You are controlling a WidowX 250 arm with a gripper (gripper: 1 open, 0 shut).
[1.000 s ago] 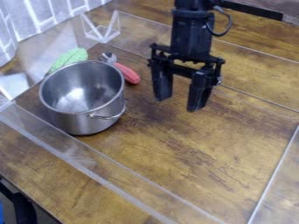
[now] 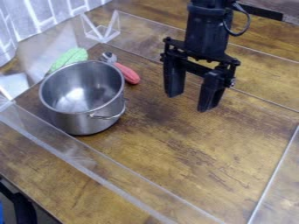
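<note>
My black gripper (image 2: 194, 83) hangs over the wooden table at upper centre, its two fingers pointing down and spread apart, with nothing visible between them. To its left stands a steel pot (image 2: 82, 98) with a handle. Behind the pot lie a pink oblong object (image 2: 126, 73) and a pale green oblong object (image 2: 68, 59), apart from the gripper.
A whitish object (image 2: 12, 84) sits at the left edge, partly out of view. The table (image 2: 198, 166) is clear in front of and to the right of the gripper. Clear panel edges cross the upper left and foreground.
The gripper has shifted slightly, and its orientation differs a little. The pot and the oblong objects have not moved.
</note>
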